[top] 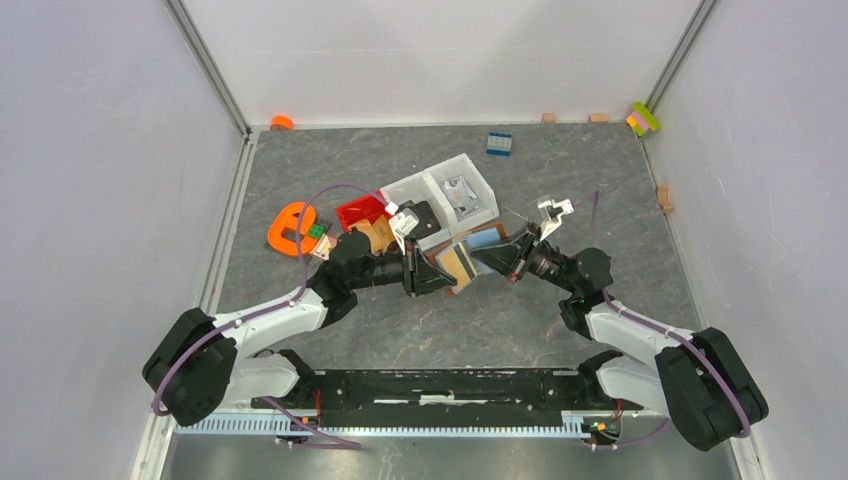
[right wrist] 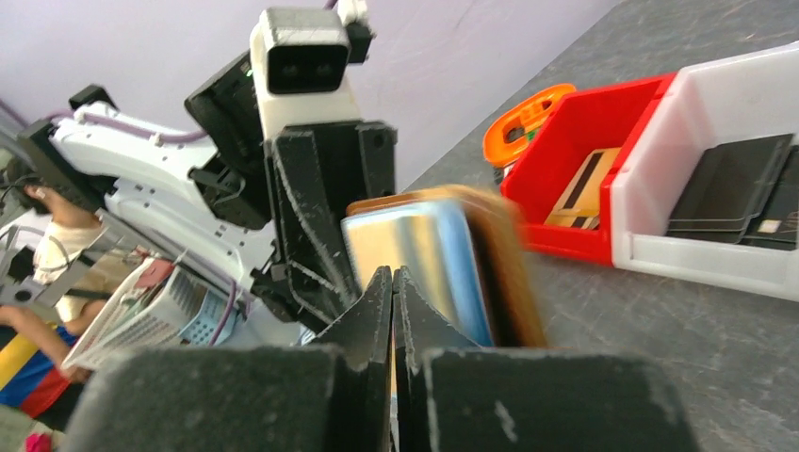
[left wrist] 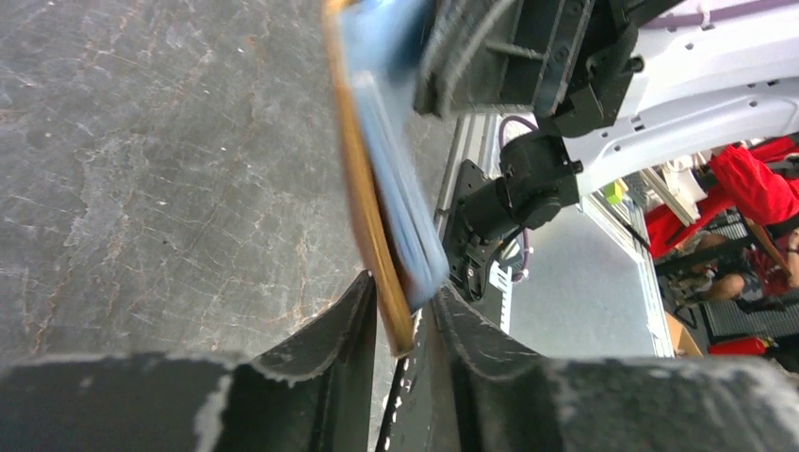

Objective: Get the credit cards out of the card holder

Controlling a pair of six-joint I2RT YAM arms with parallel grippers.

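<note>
A tan card holder with gold and blue cards is between both grippers at the middle of the table, also seen in the left wrist view (left wrist: 377,245). My left gripper (top: 440,280) is at the holder's lower left corner; in its wrist view the holder's end sits between its fingertips, which are part open, contact unclear. My right gripper (top: 505,262) is at the holder's right side; in its wrist view the fingers (right wrist: 363,320) are shut in front of the cards, with nothing clearly between them.
Behind stand a red bin (right wrist: 648,89) and a white divided box (right wrist: 716,264). An orange object (top: 283,225) lies at left. A blue block (top: 499,143) is at the back. The front of the table is clear.
</note>
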